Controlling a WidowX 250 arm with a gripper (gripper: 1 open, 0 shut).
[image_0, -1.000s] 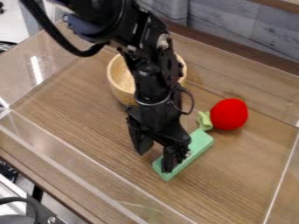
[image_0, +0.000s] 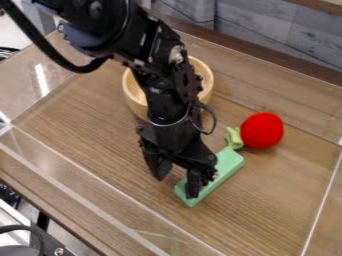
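The black arm reaches down from the upper left to my gripper (image_0: 178, 170), which is low over a mint-green rectangular object (image_0: 221, 178) lying on the wooden table. One finger overlaps the green object's near part; whether it touches or grips it I cannot tell. The fingers look apart. A red round object (image_0: 262, 130) with a small pale green piece beside it lies just beyond, to the right.
A tan bowl (image_0: 201, 76) stands behind the arm, partly hidden by it. The wooden table (image_0: 80, 130) is clear at the left and at the right front. A raised wooden edge runs along the back.
My gripper's fingers have shifted slightly over the green object. The other objects look to be in the same places.
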